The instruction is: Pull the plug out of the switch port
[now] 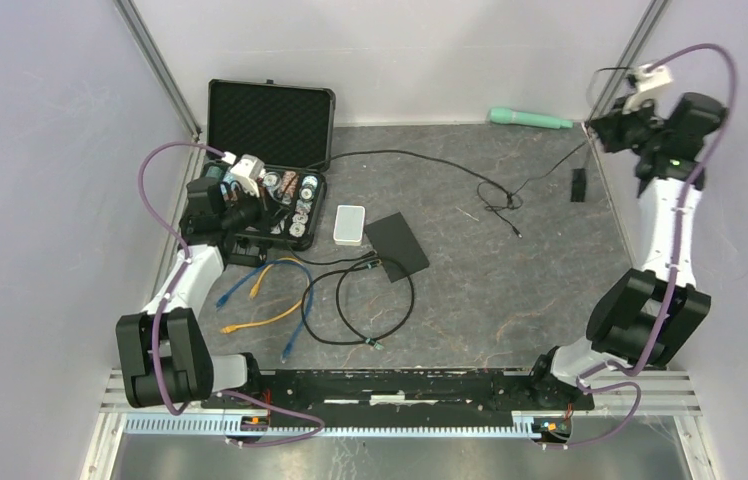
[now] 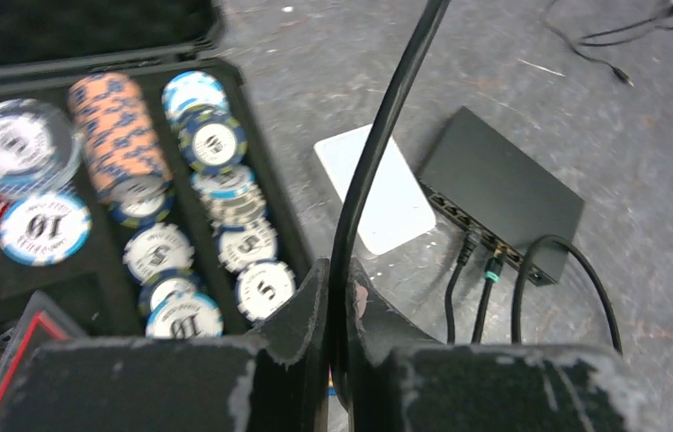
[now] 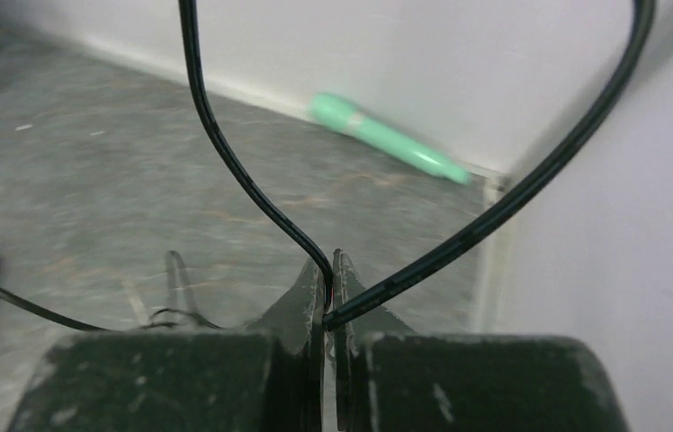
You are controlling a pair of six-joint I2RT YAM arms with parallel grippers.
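The black switch [image 1: 397,245] [image 2: 501,180] lies flat mid-table, with plugs [image 2: 471,243] in its ports and cables running off. My left gripper is shut on a black cable over the chip case, to the left of the switch. At the back right, my right gripper is raised and shut with thin black cords at its fingertips; the top view blurs it. A small black adapter [image 1: 578,185] is below it.
There is an open chip case [image 1: 270,120], a white box [image 1: 349,225], coiled black cables, blue and yellow cables [image 1: 255,325] at left, and a green cylinder [image 1: 530,118] by the back wall. The right-centre table is mostly clear.
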